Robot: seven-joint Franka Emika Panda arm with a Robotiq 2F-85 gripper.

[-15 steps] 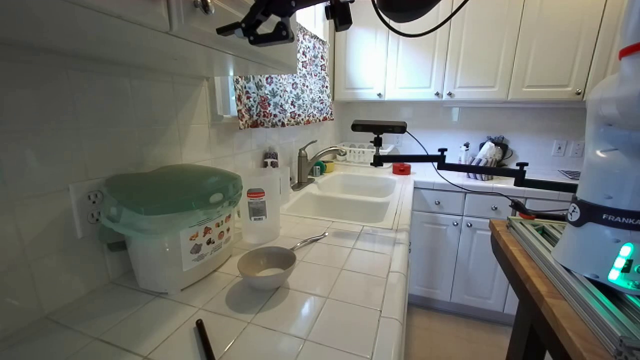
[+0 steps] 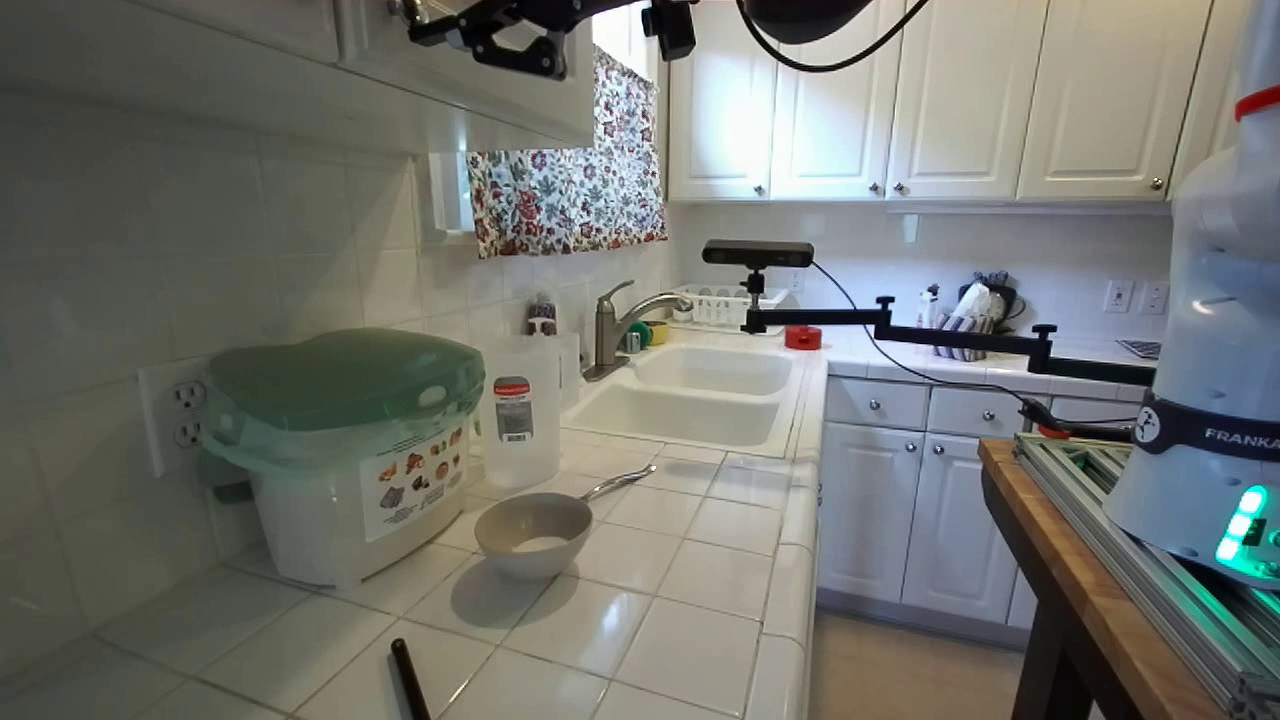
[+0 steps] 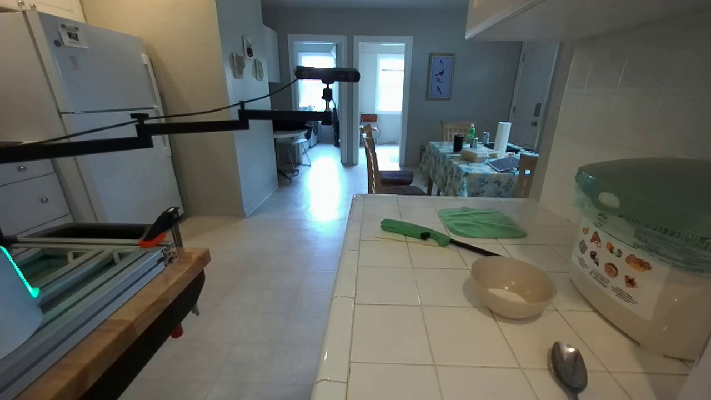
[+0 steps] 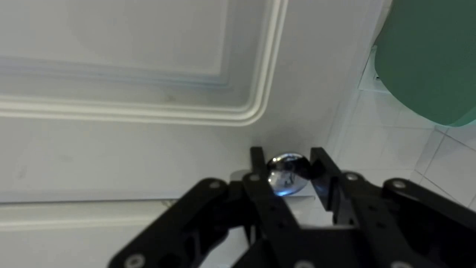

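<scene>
A round silver knob (image 4: 286, 175) on the white cabinet door (image 4: 174, 152) sits between the fingertips of my gripper in the wrist view. The black fingers are shut on the knob, one finger on each side of it. In exterior view 1 my gripper (image 2: 414, 18) is at the top left, against the upper cabinet door (image 2: 480, 90), and its tips are partly cut off by the frame's top edge. The door lies flush with its neighbour, as far as the wrist view shows. Exterior view 2 does not include the gripper.
Below the cabinet, a green-lidded bin (image 2: 348, 456) stands on the tiled counter (image 2: 648, 558). Near it are a translucent bottle (image 2: 522, 414) and a beige bowl (image 2: 534, 534). In exterior view 2 a spoon (image 3: 568, 366), a green-handled knife (image 3: 416, 231) and a green cloth (image 3: 481, 223) lie around the bowl.
My gripper has moved left and slightly up in exterior view 1, from beside the cabinet knob to around it, and its fingers have closed. The counter items have stayed put.
</scene>
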